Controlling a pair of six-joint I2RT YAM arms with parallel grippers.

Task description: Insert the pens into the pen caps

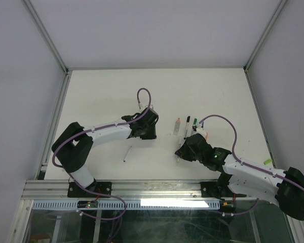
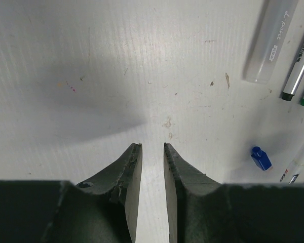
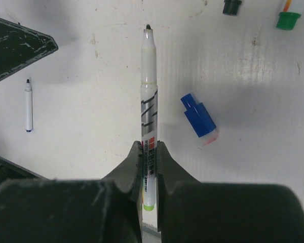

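My right gripper is shut on an uncapped white and silver pen [image 3: 148, 106], tip upward in the right wrist view. A blue cap lies beside it, also in the left wrist view [image 2: 261, 158]. My left gripper hangs over bare white surface, part open with a narrow, empty gap between its fingers. A thin white pen [image 1: 127, 154] lies left of centre. Markers [image 2: 298, 66] and a clear tube [image 2: 271, 40] lie to the right of the left gripper.
The back of the white table [image 1: 157, 86] is clear. A small green object [image 1: 267, 161] lies at the right edge. Walls border the table at both sides and the back.
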